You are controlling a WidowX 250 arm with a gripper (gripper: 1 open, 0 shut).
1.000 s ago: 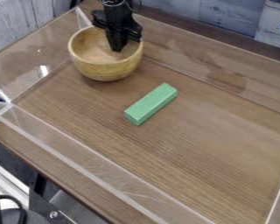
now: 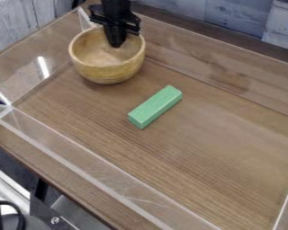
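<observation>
A wooden bowl point(image 2: 105, 63) sits at the upper left of the table. My dark gripper point(image 2: 115, 36) reaches in from the top, its tip at the bowl's back rim or just inside it; whether anything is between its fingers is hidden. A green block point(image 2: 155, 107) lies on the bare table, right of and nearer than the bowl.
The wooden table point(image 2: 194, 162) is mostly clear to the right and front. A white object point(image 2: 281, 22) stands at the top right corner. Dark items lie off the left edge and at the lower left.
My gripper has drawn back a little toward the top and left. The bowl looks nearly unmoved, and the green block is still.
</observation>
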